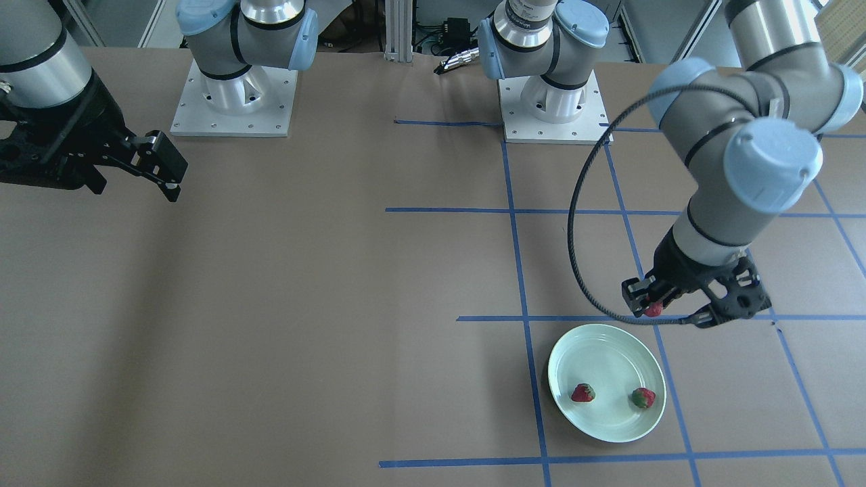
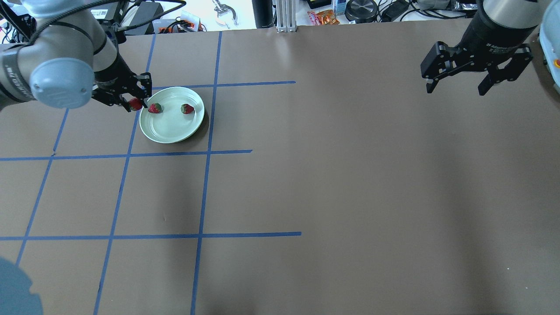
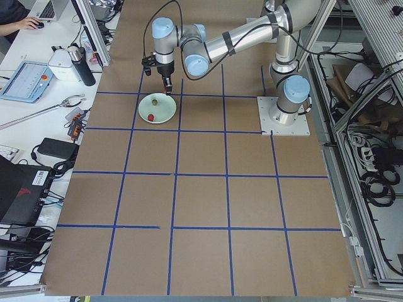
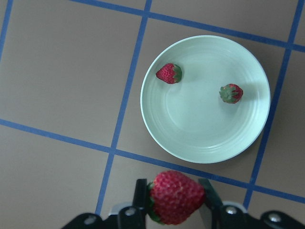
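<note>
A pale green plate [image 1: 605, 365] holds two strawberries, one [image 4: 169, 73] with its tip to the side, the other [image 4: 231, 93] showing its leafy top. My gripper is shut on a third strawberry [image 4: 175, 194], which fills the space between the fingertips in the left wrist view. In the front view this gripper and berry hang above the table just behind the plate; in the top view they appear at the plate's left edge.
A second robot arm's gripper [image 2: 472, 68] hangs at the top right of the top view, well away from the plate. Other arm bases stand at the table edges. The table around the plate, marked with blue tape lines, is clear.
</note>
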